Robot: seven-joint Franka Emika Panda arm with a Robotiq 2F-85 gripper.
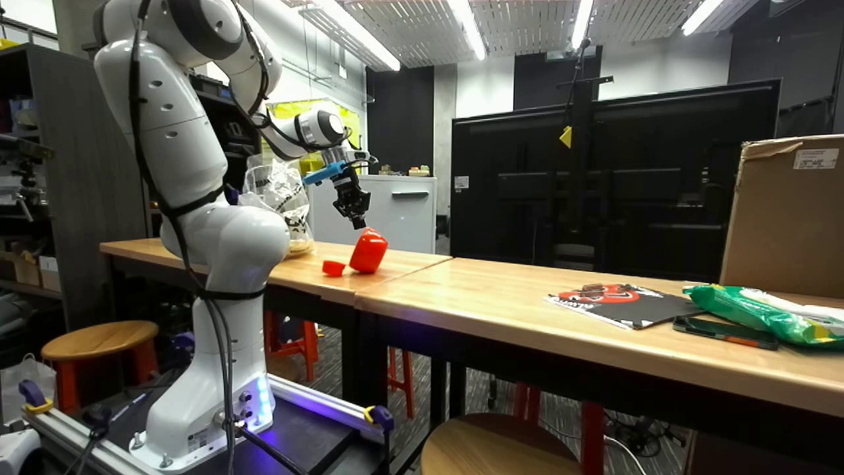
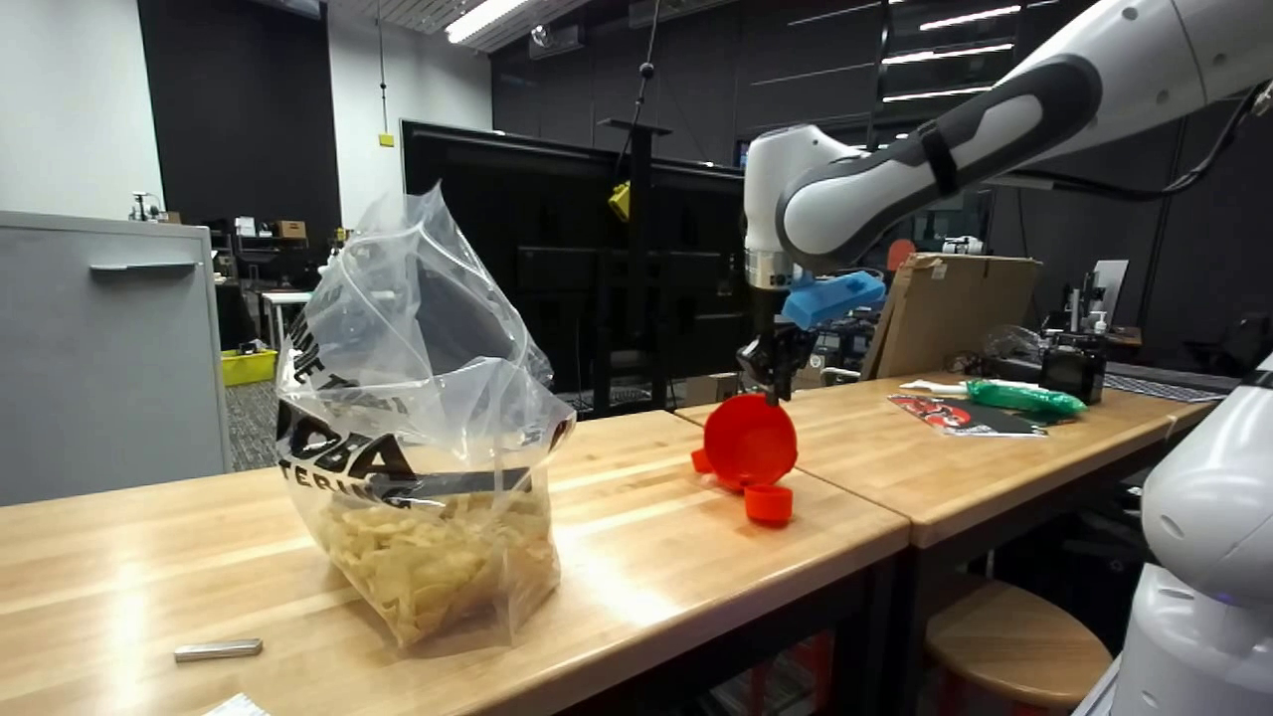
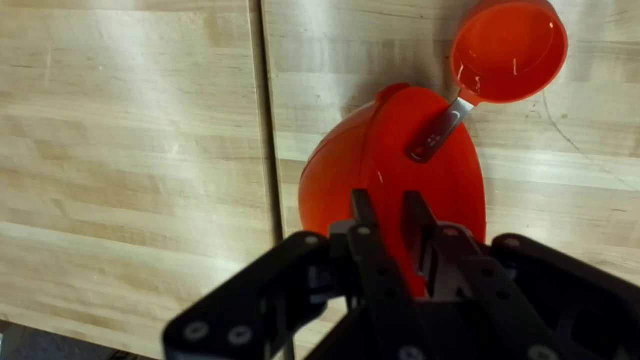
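Observation:
A red rounded container (image 1: 368, 252) leans on the wooden table, its wide mouth turned toward the second exterior camera, where its red interior (image 2: 749, 442) shows. Over its upper edge, my gripper points down with its two dark fingers close together; red shows in the narrow gap. It appears shut on the container's rim, though the exact contact is partly hidden by the fingers (image 3: 363, 210). Beside the container's mouth lies a small red cup (image 3: 510, 51) with a metal handle (image 3: 442, 129) reaching over the container.
A clear bag (image 2: 418, 477) of yellowish chips stands nearby. A metal bar (image 2: 219, 650) lies beside it. Along the table sit a black and red packet (image 1: 625, 302), a green bag (image 1: 763, 313) and a cardboard box (image 1: 787, 214). Bare tabletop (image 1: 475, 289) lies between.

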